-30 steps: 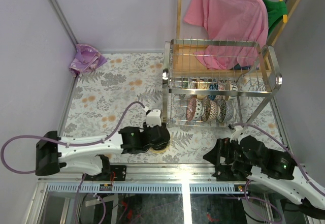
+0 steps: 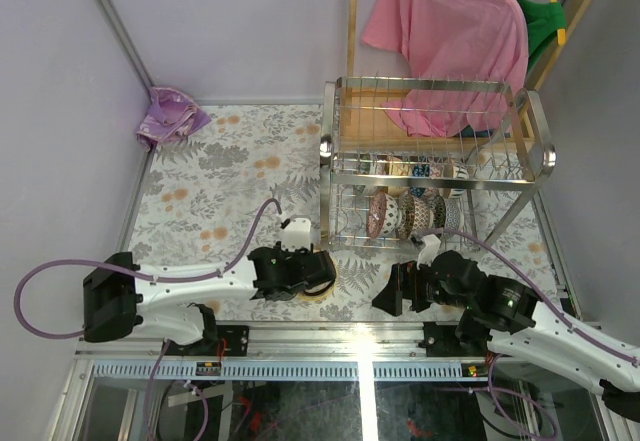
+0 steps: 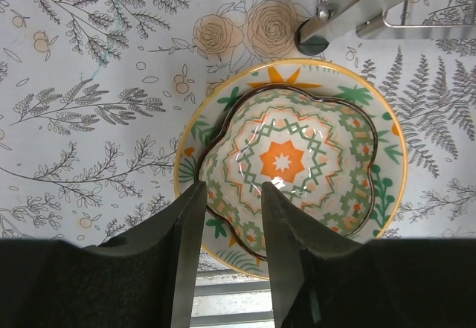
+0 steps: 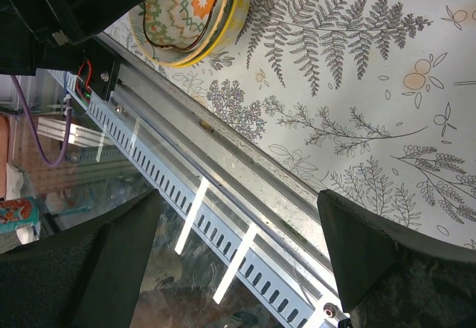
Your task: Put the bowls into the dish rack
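A wavy-rimmed patterned bowl (image 3: 297, 179) rests nested in a yellow-rimmed floral dish (image 3: 383, 142) on the table. My left gripper is over their near-left side, fingers part open with nothing visible gripped. In the top view it largely hides these bowls. My right gripper (image 2: 395, 293) stands open to the right of them, low over the table, with nothing between its fingers. The steel dish rack (image 2: 335, 136) stands behind, several patterned bowls (image 2: 385, 216) upright in its lower tier.
The rack's foot (image 3: 312, 44) is just beside the dish. A purple cloth (image 2: 170, 116) lies at the back left, with clear table in front of it. A metal rail (image 2: 290, 331) runs along the front edge. Hanging shirts (image 2: 450, 21) are behind the rack.
My right arm has moved left, toward the loose bowls. My left gripper has shifted slightly, staying over the bowls.
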